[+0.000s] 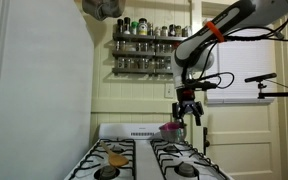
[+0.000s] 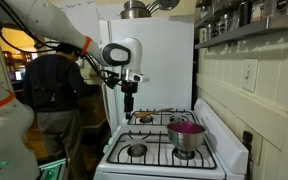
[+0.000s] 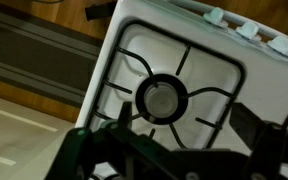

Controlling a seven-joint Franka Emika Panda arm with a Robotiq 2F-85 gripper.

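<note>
My gripper stands open above the stove, its two dark fingers wide apart with nothing between them. Straight below it in the wrist view is a bare round burner (image 3: 160,98) under a black grate. A metal pot (image 2: 187,140) with something pinkish-purple inside sits on a back burner near the wall. Exterior view 1 shows the same pot (image 1: 172,131) behind the gripper (image 1: 189,112), partly covered by it. A wooden spoon-like utensil (image 1: 115,157) lies on the grate at the left.
The white stove (image 2: 157,168) fills the work area. Shelves of jars (image 1: 144,46) hang on the wall above it. A white fridge (image 2: 162,67) stands at the far end. A person (image 2: 62,95) is behind the arm.
</note>
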